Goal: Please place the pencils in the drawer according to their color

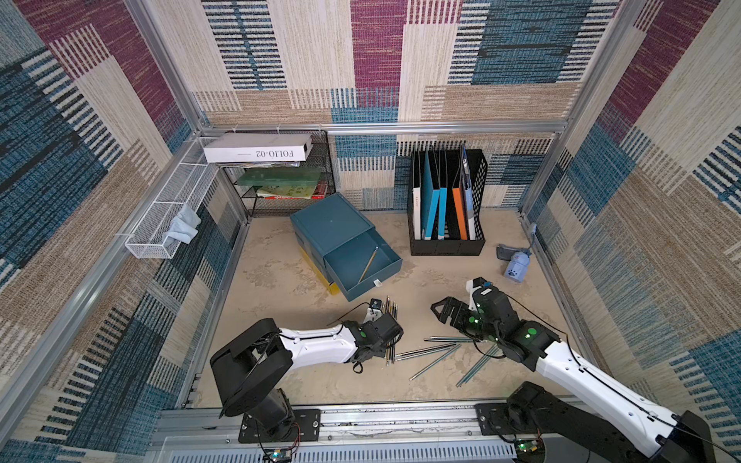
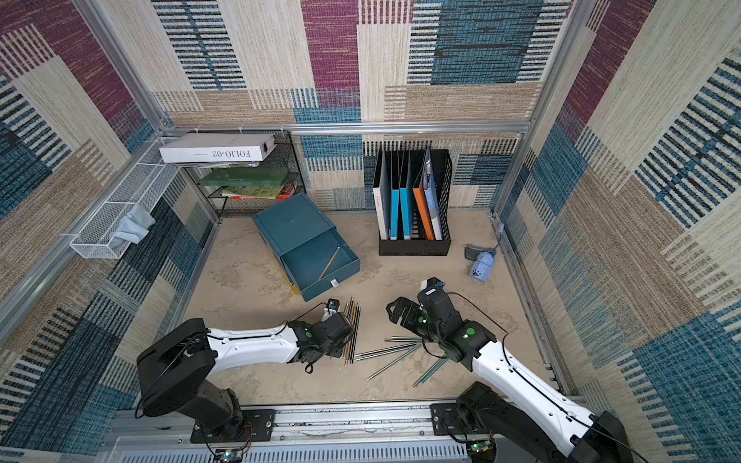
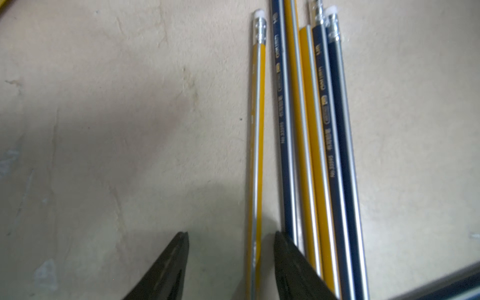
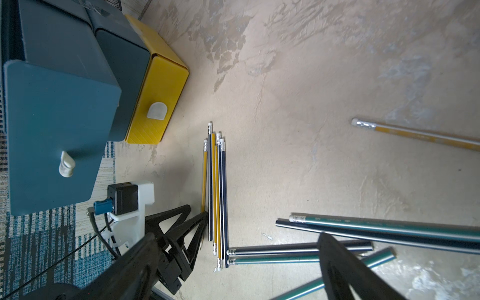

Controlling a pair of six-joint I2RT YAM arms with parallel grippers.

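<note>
A blue drawer unit (image 1: 328,220) stands on the table with its top drawer (image 1: 351,262) out, a yellow pencil (image 1: 368,264) lying inside; a yellow drawer (image 4: 156,100) is shut below. My left gripper hovers low, open, around the lower end of a yellow pencil (image 3: 257,150) beside a bundle of yellow and navy pencils (image 3: 325,150). My right gripper is open and empty, above teal and dark pencils (image 4: 380,225). A separate yellow pencil (image 4: 415,134) shows in the right wrist view.
A black file holder (image 1: 446,247) with folders stands at the back right, a blue object (image 1: 517,264) right of it. A wire shelf (image 2: 247,189) is at back left, a white basket (image 2: 123,223) on the left wall. Table left of the drawer is clear.
</note>
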